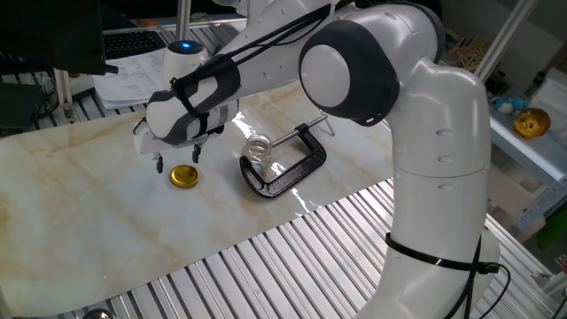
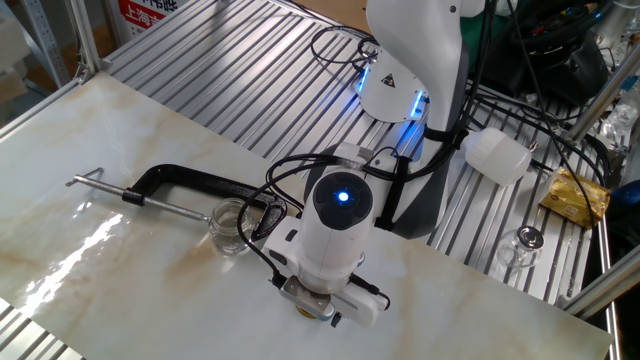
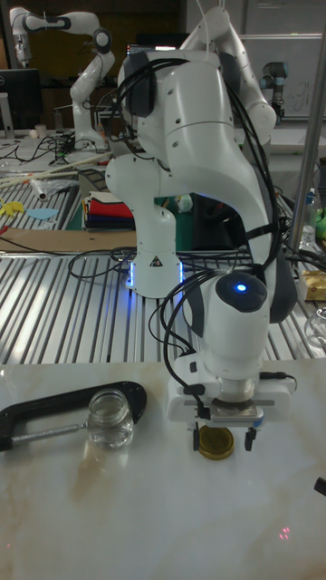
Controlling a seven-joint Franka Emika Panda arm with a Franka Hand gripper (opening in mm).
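Note:
A round gold lid (image 1: 184, 176) lies flat on the marble-patterned board. Just above it hangs my gripper (image 1: 178, 162), pointing down, its fingers spread wide with nothing between them. In the third exterior view the lid (image 3: 216, 443) shows between and beyond the two dark fingertips (image 3: 251, 440). From the second exterior view the gripper's body hides most of the lid (image 2: 306, 313). An open glass jar (image 3: 110, 420) stands upright beside a black C-clamp (image 1: 285, 175), its wall close to the clamp's screw. The jar is apart from my gripper.
The clamp's long screw (image 2: 170, 207) reaches out across the board. A small glass jar with a dark top (image 2: 524, 245) and a gold packet (image 2: 574, 197) stand on the slatted metal table (image 2: 225, 75). Bare board (image 1: 80, 221) stretches out beside the lid.

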